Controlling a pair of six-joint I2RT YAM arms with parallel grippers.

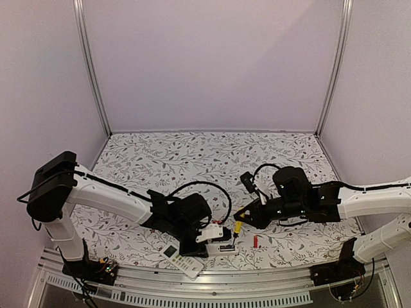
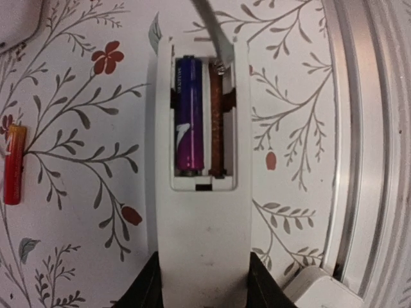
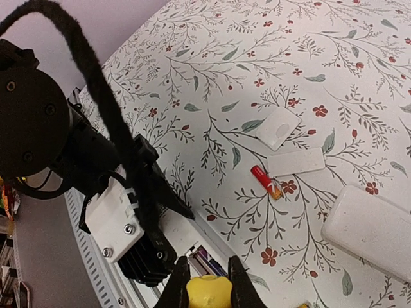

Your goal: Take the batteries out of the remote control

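Observation:
A white remote control (image 2: 204, 237) lies battery side up, and my left gripper is shut on its lower body. Its open compartment holds a blue-purple battery (image 2: 189, 119); the slot beside it looks brown, with no full-size battery visible in it. At the upper end of that slot rests the metal shaft (image 2: 215, 32) of a screwdriver. My right gripper is shut on the screwdriver's yellow handle (image 3: 209, 292), which leans in the top view. One loose red battery (image 2: 14, 165) lies behind the remote; another red battery (image 1: 255, 241) lies to its right.
A second white remote with keys (image 1: 183, 260) lies by the front rail (image 1: 192, 277). Small white pieces (image 3: 297, 162) and a larger white object (image 3: 372, 224) sit on the patterned table. Most of the table's back is clear.

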